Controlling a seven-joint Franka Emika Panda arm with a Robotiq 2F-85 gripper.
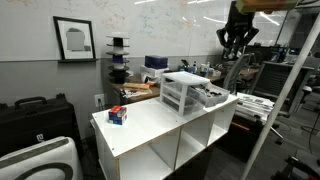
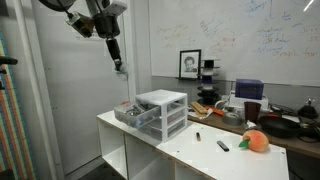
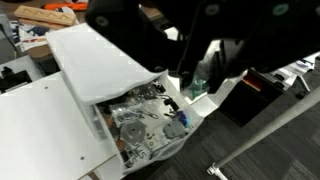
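Note:
High above the far end of the white shelf unit, my gripper points down, its fingers closed. In exterior view 2, something small shows at the tips of the gripper; what it is cannot be made out. Blurred dark fingers cross the top of the wrist view and hide much of what they hold. Below them stands a white drawer cabinet with its drawer pulled out, full of tools and small parts. The same cabinet and open drawer appear in exterior view 2.
A peach-like fruit and a dark marker lie on the white shelf top. A red-and-blue box stands at its near end. Behind it, a wooden bench carries pans and boxes. Air around the gripper is clear.

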